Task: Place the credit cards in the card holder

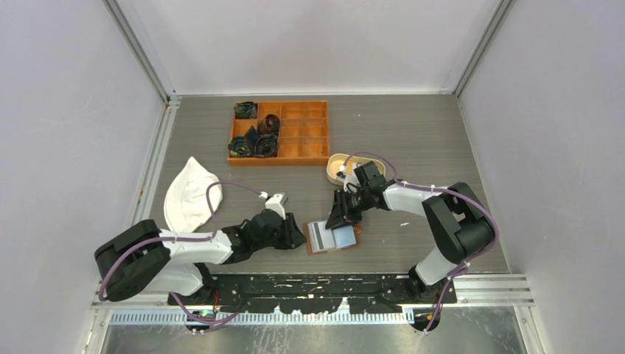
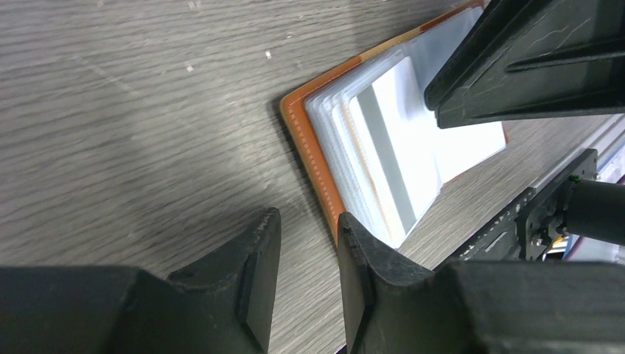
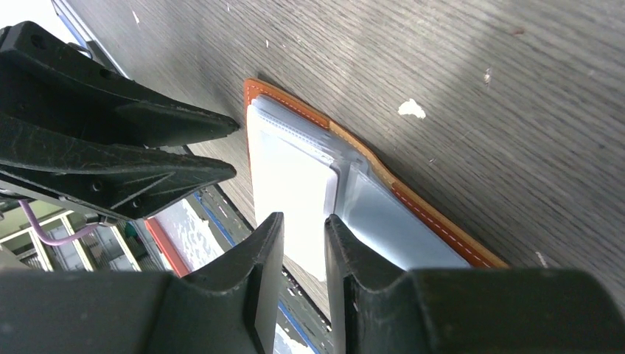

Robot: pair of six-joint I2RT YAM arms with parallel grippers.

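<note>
The card holder (image 1: 332, 236), brown leather with clear sleeves and white cards inside, lies open on the table near the front middle; in the left wrist view its near edge (image 2: 313, 140) faces my left gripper. My left gripper stands just left of the holder, fingertips slightly apart with only table and holder edge behind them. My right gripper is over the holder's right part, fingertips slightly apart above the sleeves (image 3: 383, 214); whether anything is between them is unclear.
An orange compartment tray (image 1: 302, 133) with dark rolled items stands at the back. A beige bowl (image 1: 335, 166) sits behind the right arm, and a white cap (image 1: 188, 195) lies at the left. The table's right back is clear.
</note>
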